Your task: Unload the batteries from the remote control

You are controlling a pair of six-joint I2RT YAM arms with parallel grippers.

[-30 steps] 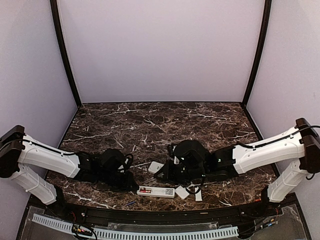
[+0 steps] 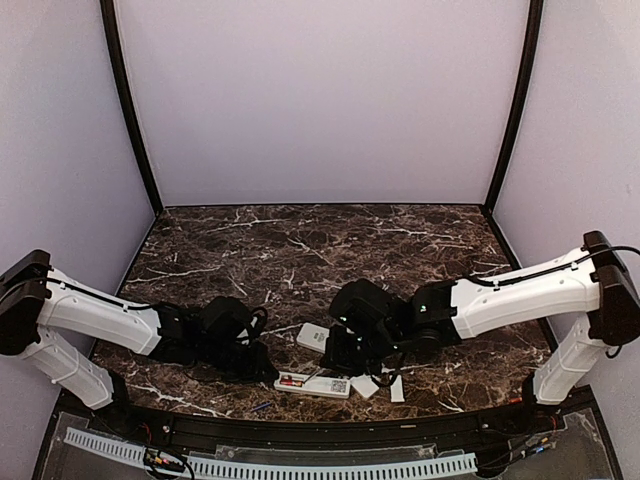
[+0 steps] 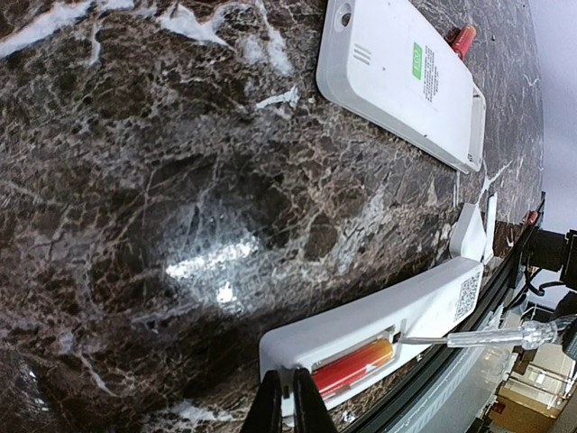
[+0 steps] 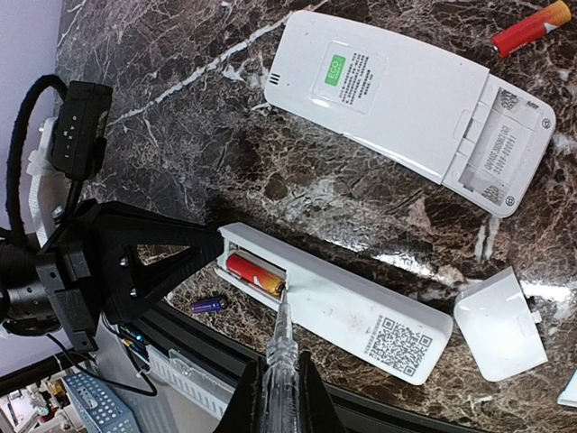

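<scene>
The white remote control [image 4: 361, 311] lies face down near the table's front edge, its battery compartment uncovered. One red and orange battery [image 4: 255, 273] shows in that compartment. At the compartment end, my left gripper is shut on the remote's end. My right gripper is shut on a screwdriver with a clear handle [image 4: 282, 361]. The metal tip of the screwdriver touches or nearly touches the battery's orange end; exact contact cannot be told.
A second white remote [image 4: 379, 99] with an empty compartment lies behind, a red battery [image 4: 532, 29] beyond it. White covers [image 4: 500, 323] rest to the right. A small blue battery [image 4: 209, 305] lies near the front edge. The table's back is clear.
My right gripper has moved left and slightly down with the screwdriver, bringing its tip to the battery compartment. The left arm and the remote have stayed in place.
</scene>
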